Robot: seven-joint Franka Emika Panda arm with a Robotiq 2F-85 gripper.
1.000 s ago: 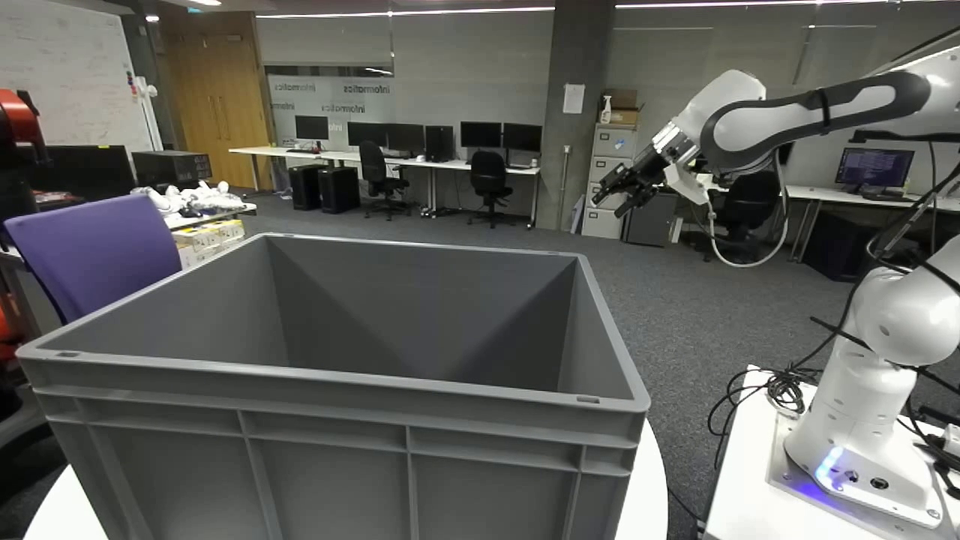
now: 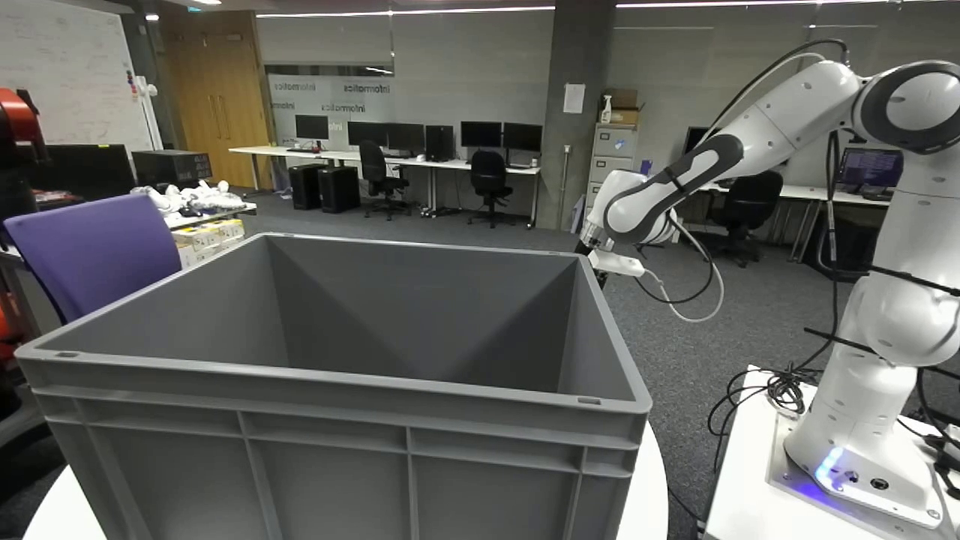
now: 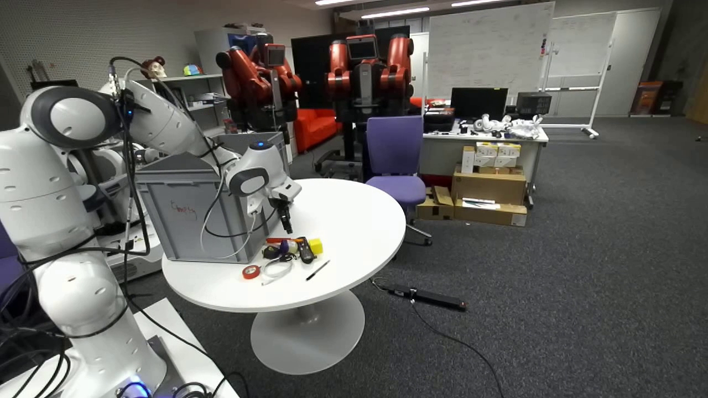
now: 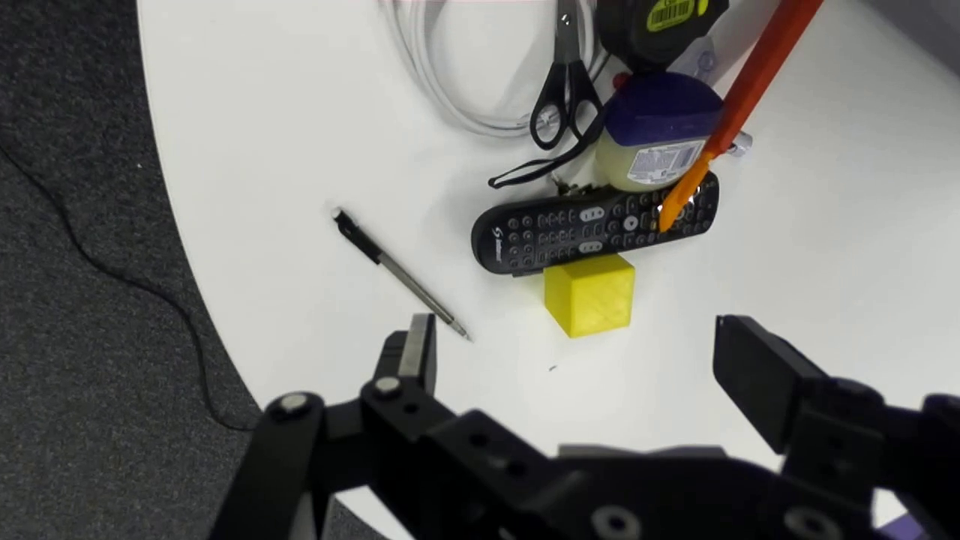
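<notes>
My gripper is open above the white round table [image 4: 297, 261], with no object held between its fingers. Seen from the wrist, a yellow cube [image 4: 589, 297] lies on the tabletop between and just beyond the fingertips. It sits against a black remote control [image 4: 576, 229]. Left of the cube is a pen [image 4: 405, 274]. Beyond the remote are a purple-lidded jar [image 4: 661, 126], scissors [image 4: 565, 90], a black tape measure [image 4: 652, 27] and a coiled white cable [image 4: 441, 81]. A red-orange stick [image 4: 756, 72] lies across the jar and remote. In exterior view 2 the gripper [image 3: 286, 229] points down over this cluster.
A large grey bin [image 2: 333, 387], empty where its inside shows, stands on the table beside the cluster. A roll of red tape [image 3: 251, 272] lies near the bin. The table's far side [image 3: 352, 205] is clear. A purple chair [image 3: 395, 152] stands behind.
The arm has swung toward the bin and lowered. Its gripper, earlier seen in the open to the right of the bin, is now largely hidden behind the bin's rim in exterior view 1.
</notes>
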